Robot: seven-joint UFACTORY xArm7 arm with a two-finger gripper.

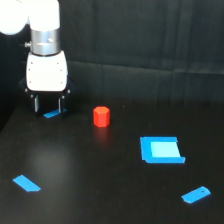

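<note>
At the upper left of the camera view, a white arm reaches down, ending in my dark gripper. Its two fingers stand apart, with nothing seen between them. To the gripper's right, clear of it, a small red block sits on the black table. Farther right lies a square outlined in blue tape around a pale centre. The block is outside that square.
Blue tape strips mark the table at the front left, the front right and just under the gripper. A dark curtain hangs behind. The middle and front of the table are clear.
</note>
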